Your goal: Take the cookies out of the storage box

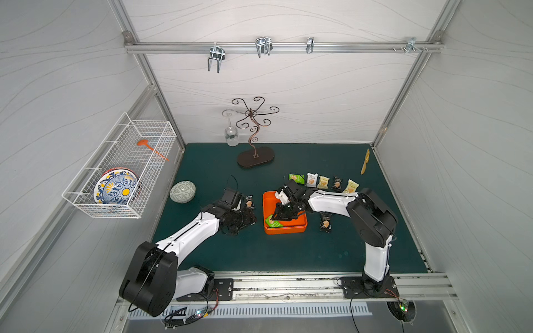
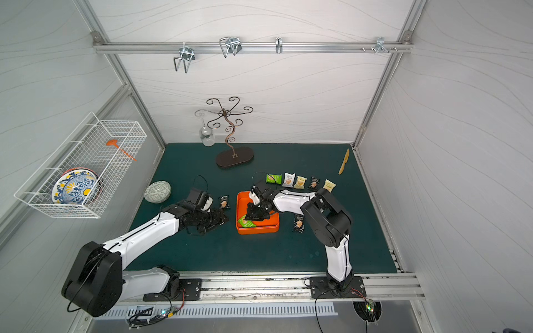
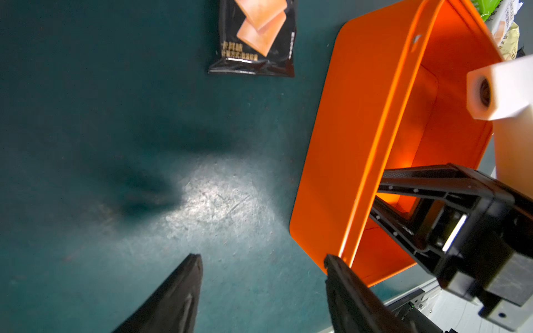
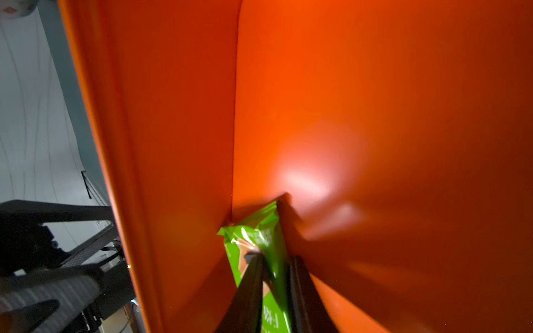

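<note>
The orange storage box (image 1: 284,229) stands in the middle of the table. Inside, at its left wall, stands a green cookie packet (image 4: 252,244), tilted. My right gripper reaches into the box, its fingers close together at the packet: one crosses its face, the other lies along its right edge. Whether they are pressed on it does not show clearly. Left of the box, over bare table, my left gripper is open and empty, its right fingertip beside the box wall in the wrist view. A black packet (image 3: 258,38) lies flat ahead of it.
Behind the box several packets lie in a row, a green one (image 1: 296,178) at the left end. Another black packet (image 1: 325,223) is right of the box, beneath the right arm. A patterned bowl (image 1: 183,192) sits far left. The front of the table is clear.
</note>
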